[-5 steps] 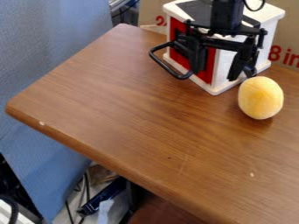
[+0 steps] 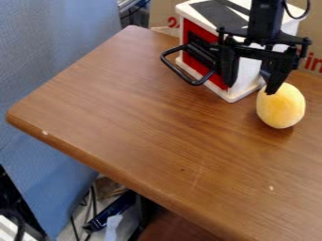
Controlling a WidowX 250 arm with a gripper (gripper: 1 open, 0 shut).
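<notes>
My black gripper (image 2: pixel 246 58) hangs at the top right, in front of a white box with a red front (image 2: pixel 198 58) and a dark top. Whether its fingers are open or shut is hard to tell. A black loop handle (image 2: pixel 189 77) shows at the box's front left, near the gripper. A round pale orange-yellow fruit (image 2: pixel 281 108) rests on the wooden table just below and to the right of the gripper.
The wooden table (image 2: pixel 138 132) is clear across its left and middle. A cardboard box (image 2: pixel 312 34) stands behind. Beyond the table's left edge are a blue cloth (image 2: pixel 44 85) and cables.
The gripper has moved to the right, toward above the fruit. The fruit and the box show no visible movement.
</notes>
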